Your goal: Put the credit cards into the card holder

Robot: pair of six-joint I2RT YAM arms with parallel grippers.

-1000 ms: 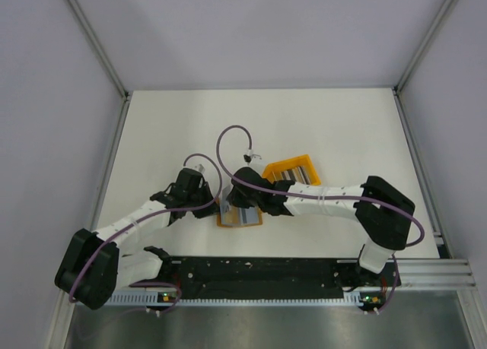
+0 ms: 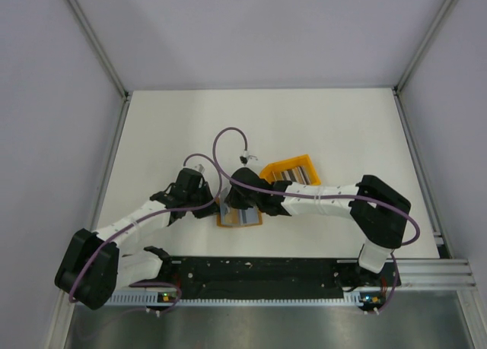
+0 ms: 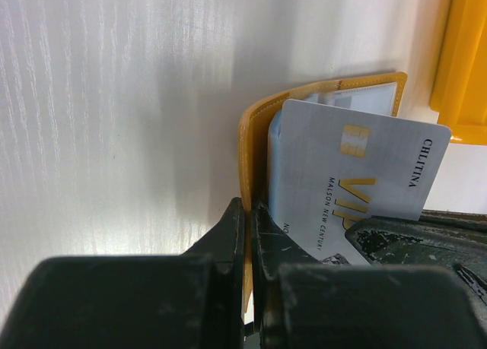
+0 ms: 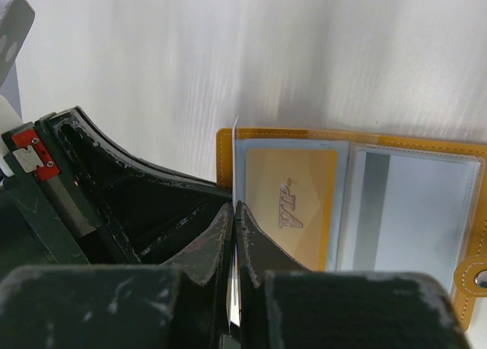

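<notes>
The tan-edged card holder (image 2: 253, 218) lies open on the table, its clear pockets facing up. In the left wrist view, my left gripper is shut on the holder's raised tan edge (image 3: 246, 155). A silver VIP card (image 3: 335, 147) stands on edge beside that rim, by a blue-edged pocket; whether its lower edge is inside is hidden. My right gripper is shut on this card, seen edge-on as a thin line (image 4: 235, 163) in the right wrist view. A gold VIP card (image 4: 289, 204) lies in the holder's pocket next to it.
An orange box (image 2: 307, 162) with several cards (image 2: 293, 174) stands behind the holder to the right. The right arm's forearm (image 2: 323, 201) passes in front of it. Bare table (image 2: 167, 128) stretches at the back and left.
My right gripper has shifted slightly left, toward the left gripper, over the last second. The left arm and the holder look unmoved.
</notes>
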